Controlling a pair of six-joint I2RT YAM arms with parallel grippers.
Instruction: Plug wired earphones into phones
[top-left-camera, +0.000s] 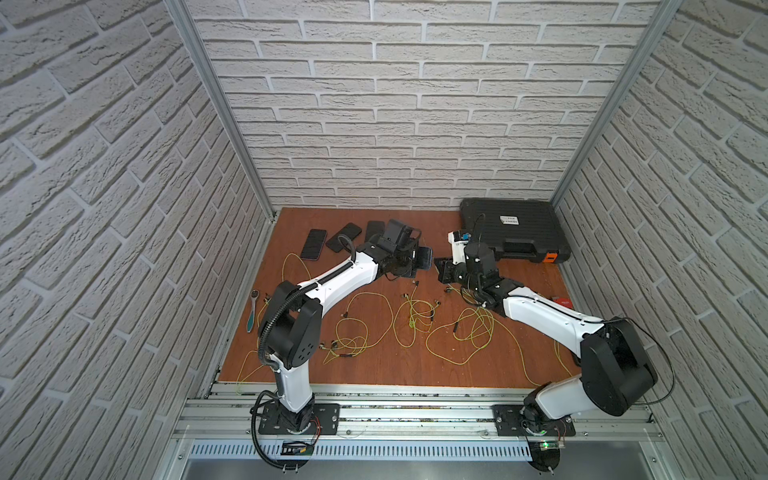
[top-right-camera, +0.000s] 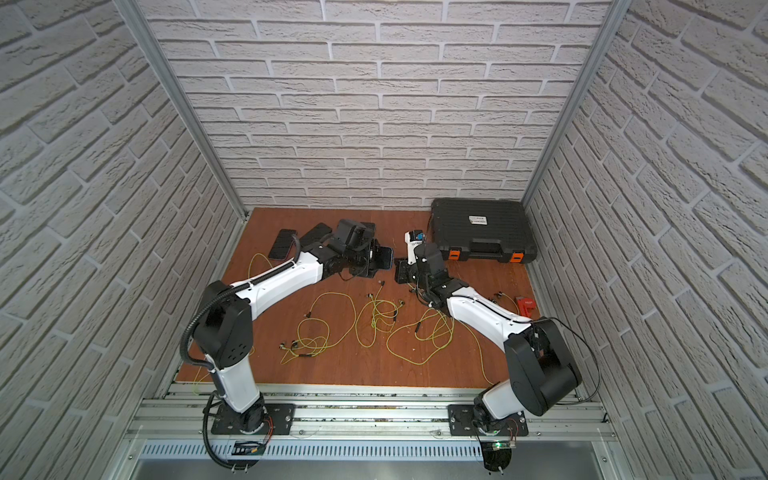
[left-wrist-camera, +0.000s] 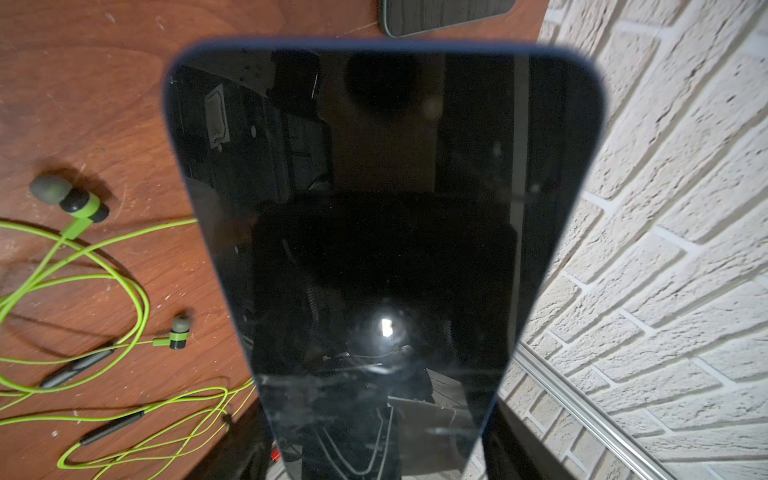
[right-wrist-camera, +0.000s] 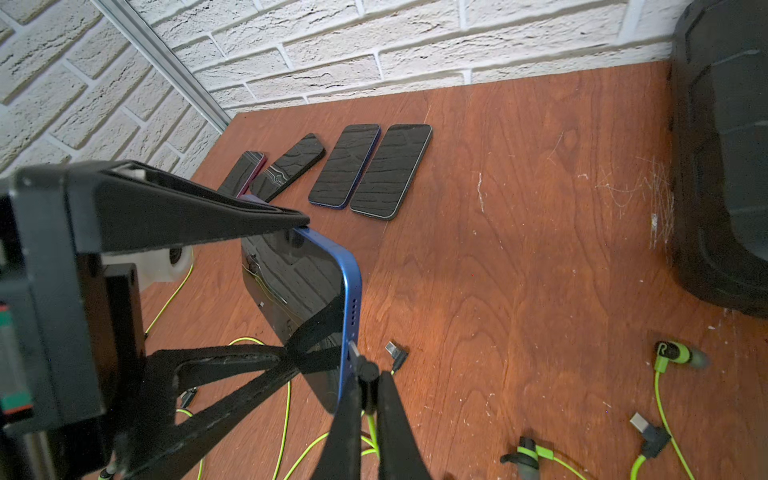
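A blue-edged phone (left-wrist-camera: 384, 240) is held upright in my left gripper (top-left-camera: 412, 260), shut on it above the table's middle; it fills much of the left wrist view. My right gripper (top-left-camera: 444, 268) is just right of it. In the right wrist view, a dark earphone plug (right-wrist-camera: 368, 382) with a yellow-green cable stands between the right fingertips, its silver tip at the phone's blue edge, beside the speaker holes; whether it is inserted cannot be told. Yellow-green earphones (left-wrist-camera: 180, 336) lie tangled on the table below.
Several phones (right-wrist-camera: 384, 172) lie at the back left. A black case (top-left-camera: 512, 228) occupies the back right, and a red object (top-right-camera: 525, 306) sits at the right edge. Bare wood (right-wrist-camera: 528, 224) lies between phones and case.
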